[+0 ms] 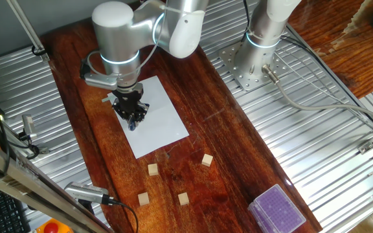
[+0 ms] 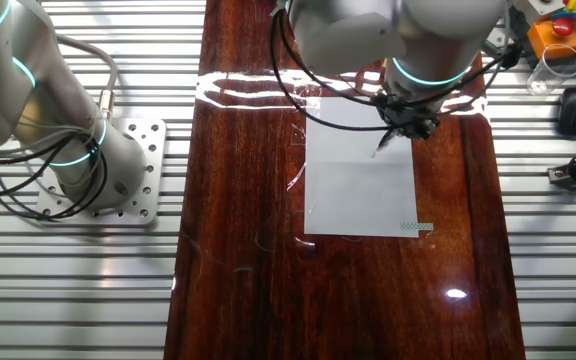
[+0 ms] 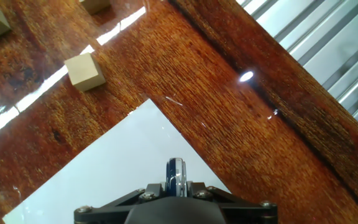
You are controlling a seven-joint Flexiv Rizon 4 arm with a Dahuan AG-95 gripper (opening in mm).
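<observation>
My gripper points down over the white sheet of paper (image 3: 114, 165), and its fingers are drawn together. Between them no separate object can be made out in the wrist view. In exterior view 1 the gripper (image 1: 133, 123) is over the left part of the paper (image 1: 160, 120). Exterior view 2 has the gripper (image 2: 388, 140) near the top right of the sheet (image 2: 358, 190), partly hidden by the arm and cables. Whether the fingertips touch the paper I cannot tell.
Several pale wooden cubes lie beyond the paper, one cube (image 1: 207, 160) near its corner and another cube (image 3: 84, 72) in the wrist view. A purple-topped box (image 1: 278, 208) stands at the table's near right. Bare wood (image 1: 232, 155) lies between.
</observation>
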